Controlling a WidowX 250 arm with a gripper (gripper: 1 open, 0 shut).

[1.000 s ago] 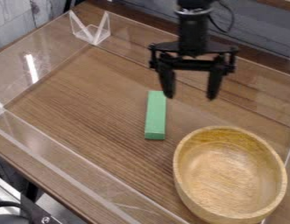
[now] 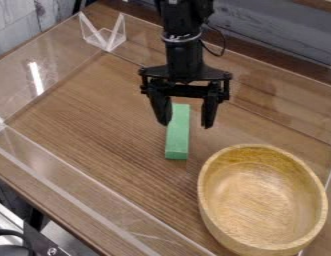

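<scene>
My black gripper (image 2: 184, 113) is open over the far end of a green rectangular block (image 2: 177, 144), its fingers to either side. The block lies on the wooden table (image 2: 88, 130) in the middle of the camera view; whether the fingers touch it cannot be told.
A large yellow oval tub (image 2: 261, 200) stands at the front right. A clear angular object (image 2: 105, 30) is at the back left. The left half of the table is mostly clear.
My arm has moved left and toward the camera, from right of the green block to over it. The block and tub have not visibly moved.
</scene>
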